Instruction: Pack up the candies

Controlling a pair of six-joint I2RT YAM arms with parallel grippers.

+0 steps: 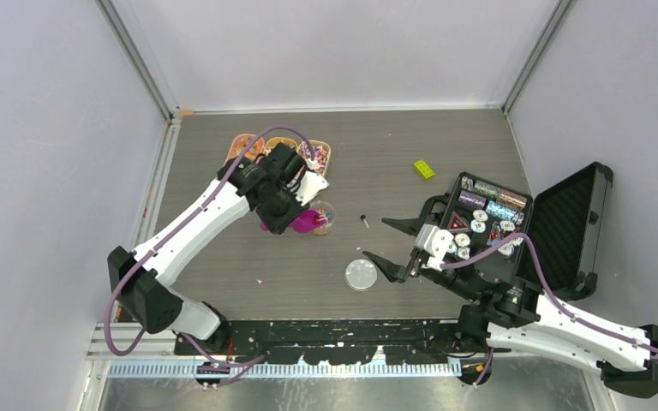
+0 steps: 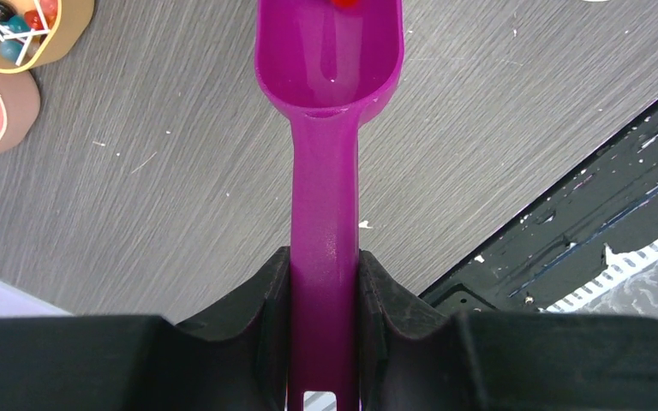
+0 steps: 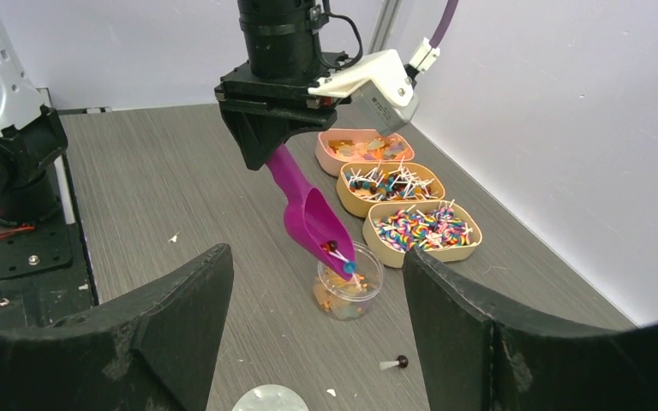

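A magenta scoop (image 3: 313, 218) is tilted mouth-down at the rim of a clear round jar (image 3: 364, 291), with a few lollipops (image 3: 339, 257) at its lip. My left gripper is shut on the scoop's handle. Orange candies show inside the jar. One dark-headed lollipop (image 3: 401, 362) lies loose on the table beside the jar. My right gripper (image 1: 375, 241) stands open and empty near the clear round lid (image 1: 361, 274), its dark fingers (image 3: 167, 308) framing the scene in the right wrist view.
Three candy bins stand behind the jar: gummies (image 3: 365, 147), dark lollipops (image 3: 390, 187) and colourful lollipops (image 3: 420, 231). A yellow-green brick (image 1: 424, 169) lies to the right. An open black case (image 1: 488, 214) sits farther right. The table's back middle is clear.
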